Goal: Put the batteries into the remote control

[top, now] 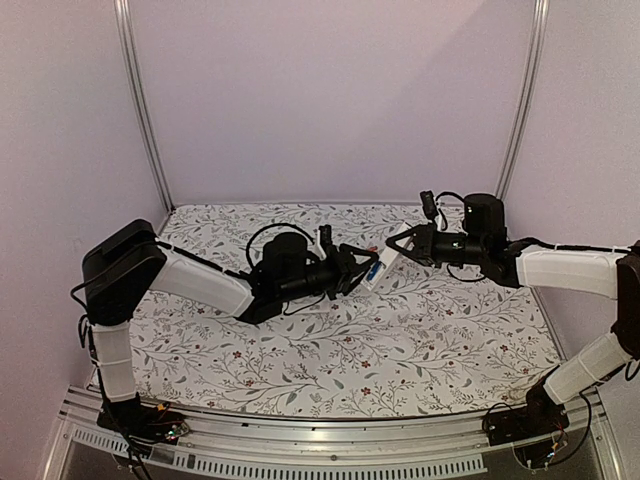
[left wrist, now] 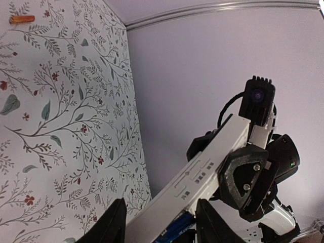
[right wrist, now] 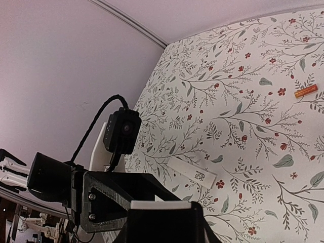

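The white remote [top: 390,250] is held up in the air by my right gripper [top: 410,243], shut on it, tilted toward my left gripper [top: 360,270]. In the left wrist view the remote [left wrist: 187,182] runs diagonally, with a blue battery [left wrist: 177,226] at its lower side, just by the fingers of my left gripper, which stand apart around the remote's lower end. Whether they touch the battery I cannot tell. An orange battery lies loose on the table, seen also in the right wrist view [right wrist: 306,90].
A white flat piece, likely the battery cover [right wrist: 192,172], lies on the floral table. Walls enclose the back and sides. The front of the table [top: 330,370] is clear.
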